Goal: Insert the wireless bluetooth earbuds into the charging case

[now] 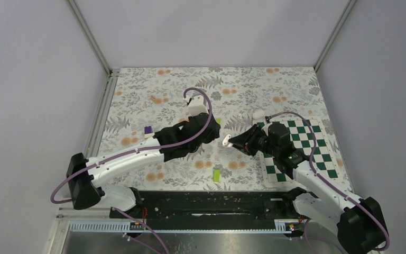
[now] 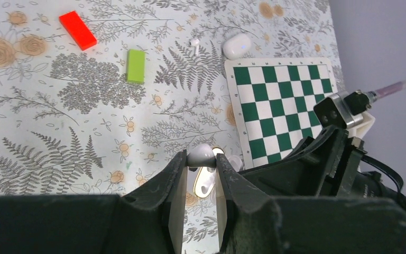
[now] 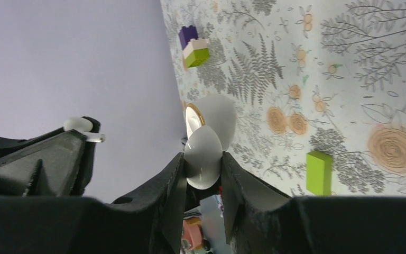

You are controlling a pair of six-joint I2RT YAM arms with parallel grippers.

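Observation:
My right gripper is shut on the open white charging case, whose gold-rimmed inner face shows in the left wrist view and whose rounded end fills the fingers in the right wrist view. My left gripper is shut on a small white earbud, seen above and beside the case; in the right wrist view it sits at the left arm's fingertips. A second earbud lies on the cloth near a white oval object.
A checkered board lies at the right. Red and green blocks lie behind the grippers, another green block at the front, purple and cream blocks at the left.

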